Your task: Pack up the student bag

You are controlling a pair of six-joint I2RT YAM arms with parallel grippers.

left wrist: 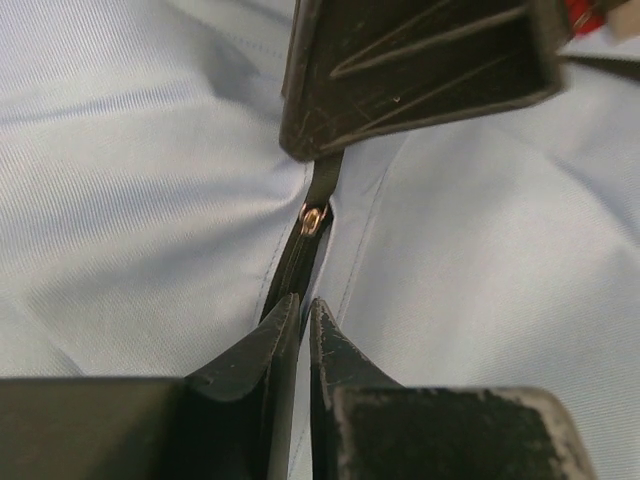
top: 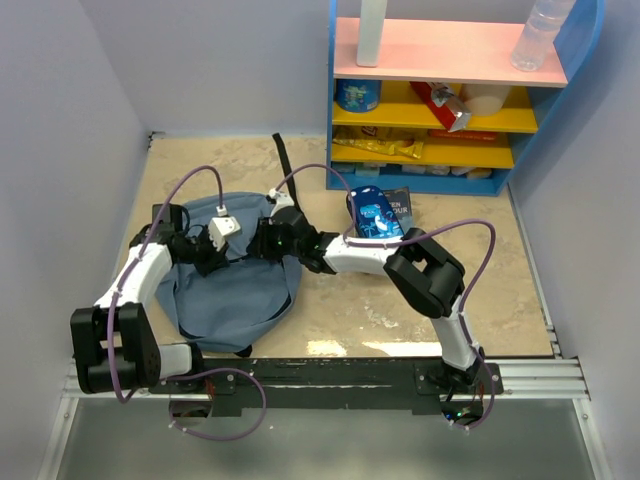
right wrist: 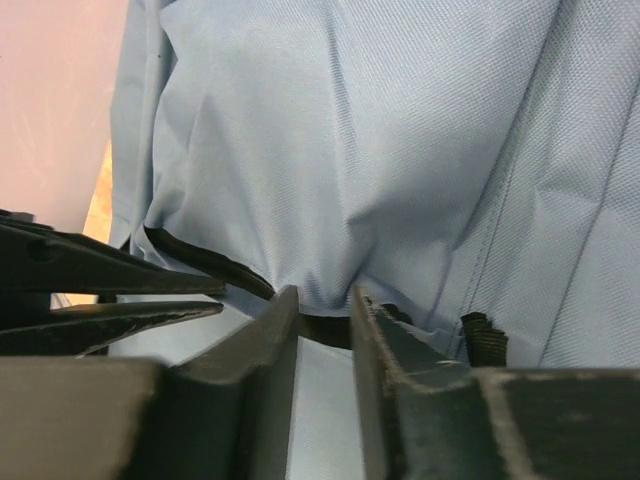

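Note:
The blue-grey student bag [top: 225,310] lies on the left of the worktop, both grippers over its middle. My left gripper [top: 215,258] has its fingertips close together on the fabric beside the zipper; its wrist view shows a copper-coloured zipper slider [left wrist: 312,220] on the dark zip. Whether anything is pinched between them is unclear. My right gripper is at the zip's dark band [right wrist: 205,255], fingertips a short way apart, with fabric behind them. The left gripper's dark fingers [right wrist: 130,320] reach into the right wrist view.
A blue patterned case [top: 374,215] and a dark book [top: 400,206] lie right of the bag. A shelf unit [top: 450,70] with groceries and bottles stands at the back. The worktop's front right is clear.

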